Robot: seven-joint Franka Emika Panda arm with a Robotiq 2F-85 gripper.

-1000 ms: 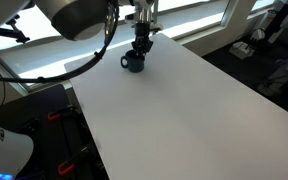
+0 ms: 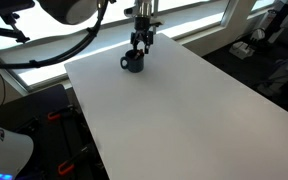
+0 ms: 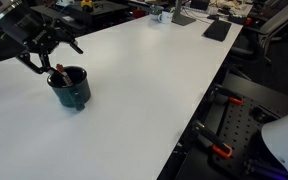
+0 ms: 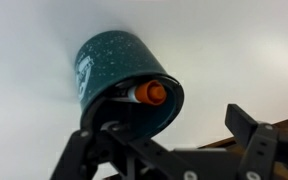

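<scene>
A dark teal speckled mug (image 3: 70, 90) stands upright on the white table, its handle towards the near side in exterior view 2. Inside it a marker with an orange cap (image 4: 151, 92) shows in the wrist view, the cap near the rim. My gripper (image 3: 62, 54) is over the mug's mouth, its fingers open and spread apart. In the wrist view one finger (image 4: 92, 148) overlaps the mug's near rim, while the other finger (image 4: 241, 122) is off to the right of the mug. Whether either touches the mug, I cannot tell.
The white table (image 2: 184, 110) is clear across its middle and right. A black plate with holes (image 3: 224, 125) lies beside the table near the robot base. Far back in exterior view 2, other items stand on the table.
The arm and its looping cable have risen slightly in exterior view 1, while the gripper has opened. The gripper has stayed near the mug, which has not visibly moved.
</scene>
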